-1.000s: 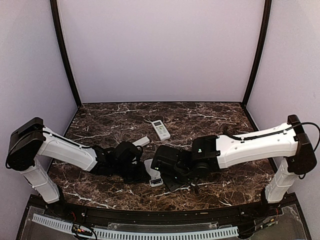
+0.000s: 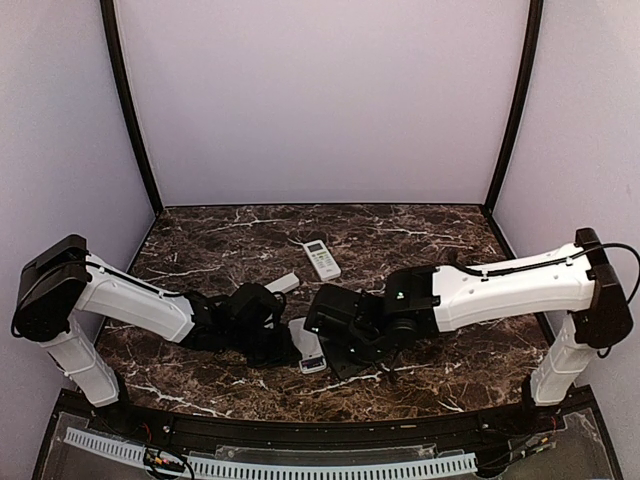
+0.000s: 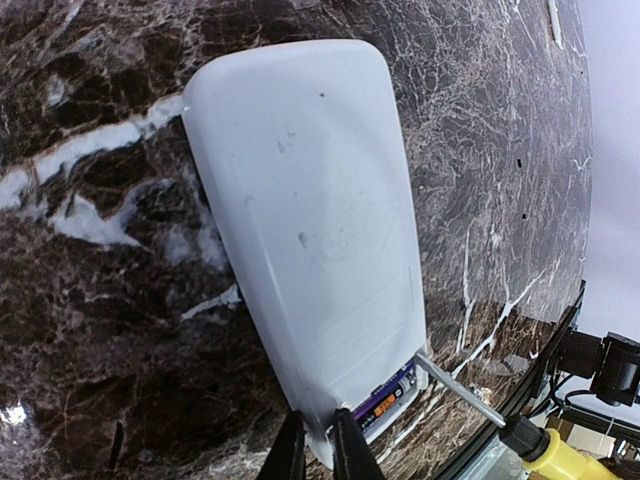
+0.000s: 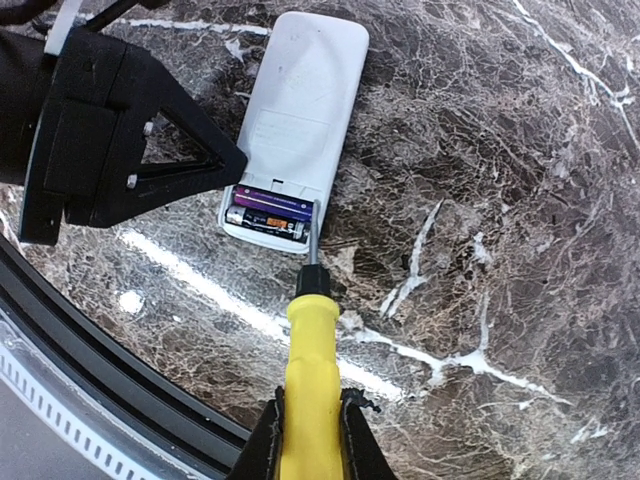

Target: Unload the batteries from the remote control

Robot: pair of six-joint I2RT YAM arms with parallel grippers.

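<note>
The white remote (image 3: 300, 200) lies face down, its battery compartment uncovered at the near end, showing a purple battery (image 4: 273, 203) and a black battery (image 4: 265, 223). My left gripper is shut on the remote's near end, holding it at its left side. My right gripper is shut on a yellow-handled screwdriver (image 4: 312, 350), whose metal tip reaches into the compartment at the right end of the batteries.
Behind the arms, a remote with buttons (image 2: 322, 259) and another white piece (image 2: 282, 283) lie on the dark marble table. The back and sides of the table are mostly clear.
My right arm has shifted very slightly in the top view. The left arm and the remotes appear unmoved.
</note>
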